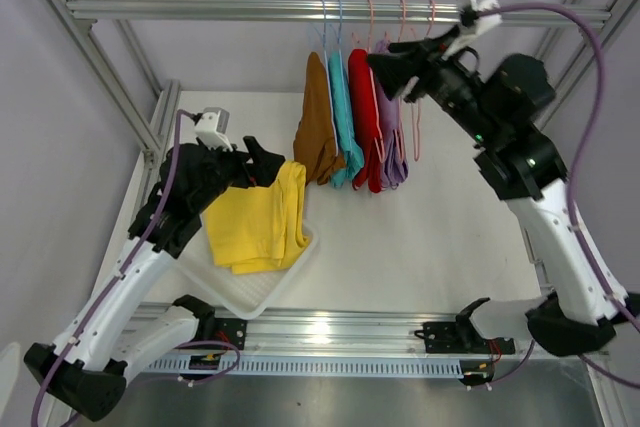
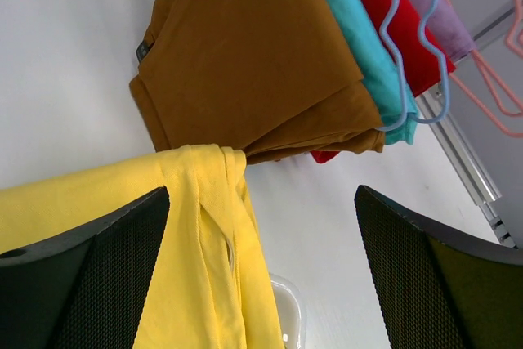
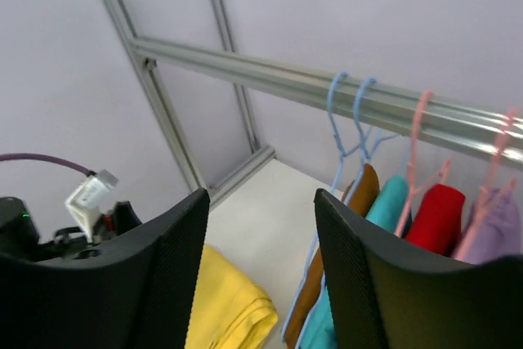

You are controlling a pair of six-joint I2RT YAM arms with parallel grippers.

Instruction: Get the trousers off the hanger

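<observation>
Brown [image 1: 318,127], teal [image 1: 345,122], red [image 1: 366,122] and purple [image 1: 391,122] trousers hang on blue and pink hangers from the rail [image 1: 230,9]. My left gripper [image 1: 258,165] is open above the yellow folded cloth [image 1: 250,227], left of the brown trousers; the left wrist view shows nothing between its fingers. My right gripper [image 1: 398,65], blurred in the top view, is raised near the rail in front of the red and purple trousers. In the right wrist view its fingers stand apart, with the blue hangers [image 3: 359,104] beyond them.
The yellow cloth lies in a white tray [image 1: 240,295]. An empty pink hanger [image 1: 420,137] hangs right of the purple trousers, partly behind the right arm. The middle front of the white floor [image 1: 420,247] is clear.
</observation>
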